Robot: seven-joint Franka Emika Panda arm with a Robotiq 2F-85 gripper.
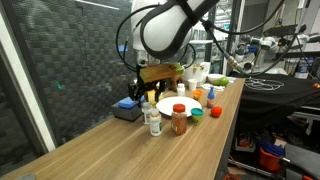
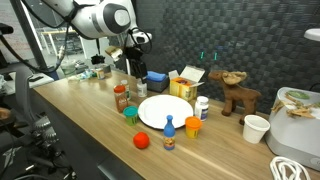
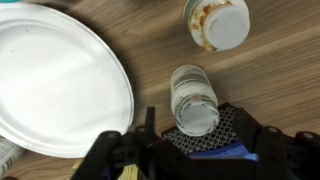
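Note:
A small white bottle [image 3: 194, 98] with a pale cap stands upright between the two spread fingers of my gripper in the wrist view. The fingers are part open, and a gap shows on each side of the bottle. In exterior view 1 my gripper [image 1: 149, 91] hangs low over the bottle group. A second white-capped bottle [image 1: 155, 125] stands closer to that camera, beside a brown jar with an orange-red lid [image 1: 179, 121]. From the other side, the gripper [image 2: 138, 70] sits just above a white bottle [image 2: 142, 88].
A white plate [image 3: 62, 82] lies close beside the bottle. A black box with a blue item [image 1: 127, 104] stands behind. In front of the plate are a blue bottle [image 2: 169, 132], a red ball [image 2: 141, 141] and an orange cup [image 2: 193, 127]. The near table is clear.

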